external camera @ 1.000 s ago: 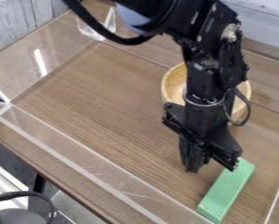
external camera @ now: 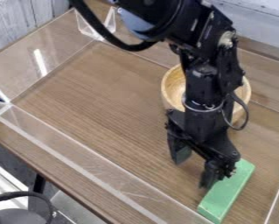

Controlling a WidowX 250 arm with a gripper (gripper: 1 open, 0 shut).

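Note:
My black gripper point(external camera: 193, 163) hangs low over the right part of the wooden table, open, its fingertips near the upper left end of a green block point(external camera: 223, 197). The block lies flat near the lower right. Whether the fingers touch it, I cannot tell. Behind my arm, a tan round bowl point(external camera: 173, 87) sits on the table, partly hidden by the arm.
Bare wooden table point(external camera: 83, 105) fills the left and middle. Clear plastic panels run along the left and front edges. A white wall stands at the back right. A cable loops at the lower left.
The gripper has tilted and shifted slightly, its fingertips now spread more visibly by the green block's upper end. The block and bowl look unmoved.

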